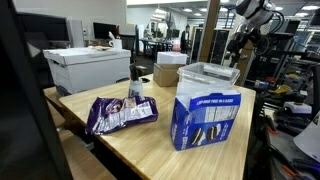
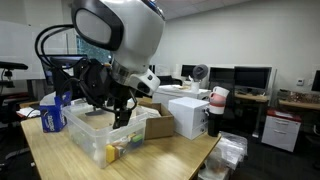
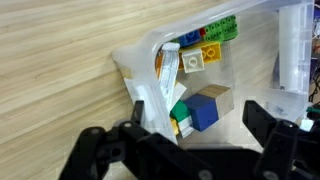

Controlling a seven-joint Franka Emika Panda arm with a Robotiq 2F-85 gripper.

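A clear plastic bin holds small coloured pieces in the wrist view. Among them are a blue-and-tan block, a yellow block and a white piece. My gripper hangs over the bin's near wall, its fingers wide apart and nothing between them; one black finger is over the tabletop side, the other over the bin side. Exterior view 2 has the arm above the same bin. At the far end of the table, the bin also shows in exterior view 1.
A blue-and-white cookie box, a purple snack bag and a bottle stand or lie on the table. Cardboard boxes sit behind. Bare wood spreads out left of the bin in the wrist view.
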